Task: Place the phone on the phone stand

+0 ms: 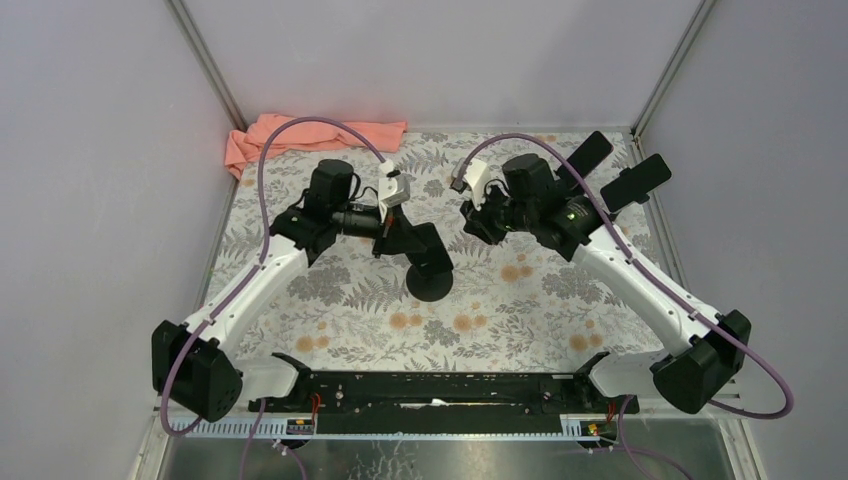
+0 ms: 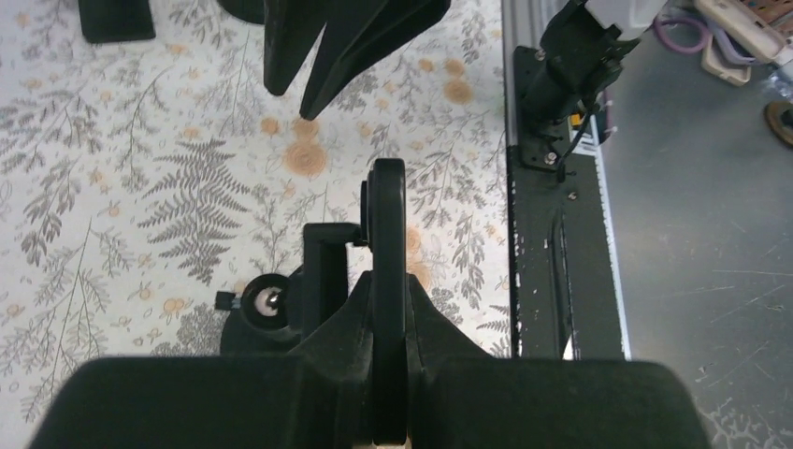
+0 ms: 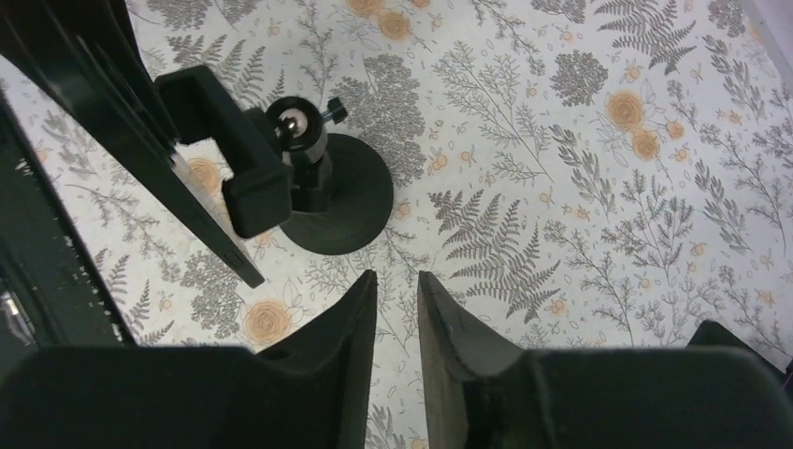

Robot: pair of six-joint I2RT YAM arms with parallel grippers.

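In the top view a black phone stand (image 1: pixel 429 285) stands mid-table, a dark slab (image 1: pixel 435 247) at its top. My left gripper (image 1: pixel 397 245) is shut on that slab, seen edge-on as the upright phone (image 2: pixel 388 210) in the left wrist view, against the stand's holder (image 2: pixel 325 271). My right gripper (image 1: pixel 478 228) is a short way to the right, apart from the phone, nothing between its fingers, only slightly parted in the right wrist view, where the stand's round base (image 3: pixel 348 210) and clamp show.
Two further black stands with dark slabs (image 1: pixel 584 160) (image 1: pixel 637 182) stand at the back right. A pink cloth (image 1: pixel 300 133) lies along the back left. The front of the table is clear.
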